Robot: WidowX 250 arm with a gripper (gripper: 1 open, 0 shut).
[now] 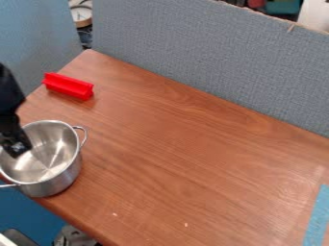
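Observation:
A steel pot [54, 163] with two side handles stands at the left edge of the wooden table. My black gripper [15, 144] is at the left edge of the view, over the pot's left part, mostly out of frame; its fingers are hard to make out. A red block-like object [68, 86] lies at the back left of the table, behind the pot.
A grey padded wall [206, 58] runs along the back of the table, and another stands at the left. The middle and right of the table are clear. A blue strip [316, 216] lies at the right edge.

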